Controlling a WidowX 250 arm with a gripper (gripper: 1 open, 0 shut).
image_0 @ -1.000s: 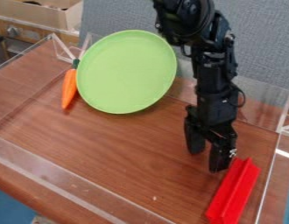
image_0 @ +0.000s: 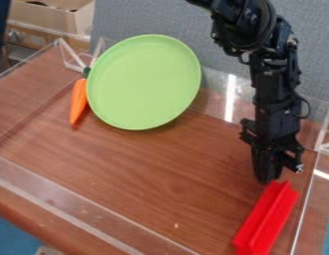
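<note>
My black gripper (image_0: 267,169) points down at the right side of the wooden board, just beyond the upper end of a red plastic piece (image_0: 264,219) that lies slanted near the front right. The gripper looks shut, with nothing visible between its fingers; whether it touches the red piece is unclear.
A green plate (image_0: 144,82) sits at the back left, with an orange carrot (image_0: 78,98) beside its left edge. Clear walls edge the board (image_0: 128,179). The middle and front left are clear. A cardboard box (image_0: 50,16) stands behind at the top left.
My gripper has moved right, toward the upper end of the red piece, and its fingers have drawn together. The plate, carrot and red piece look unmoved.
</note>
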